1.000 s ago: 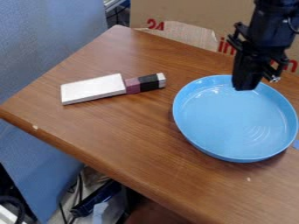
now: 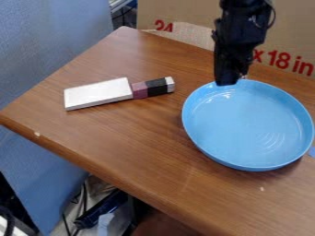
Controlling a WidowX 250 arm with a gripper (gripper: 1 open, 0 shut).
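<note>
My dark gripper [image 2: 229,70] hangs at the top right, just above the back rim of a round light-blue plate [image 2: 246,129]; I cannot tell whether it is open or shut. Left of the plate, a white flat block [image 2: 98,93] with a pink and black end piece [image 2: 154,87] lies on the wooden table.
The wooden table [image 2: 123,138] is clear in front of the block. A cardboard box [image 2: 179,18] stands behind the table. The table's left edge drops toward a blue padded surface [image 2: 37,46] and clutter on the floor below.
My gripper has moved left along the back of the plate, from over its right part. The block and plate have not moved.
</note>
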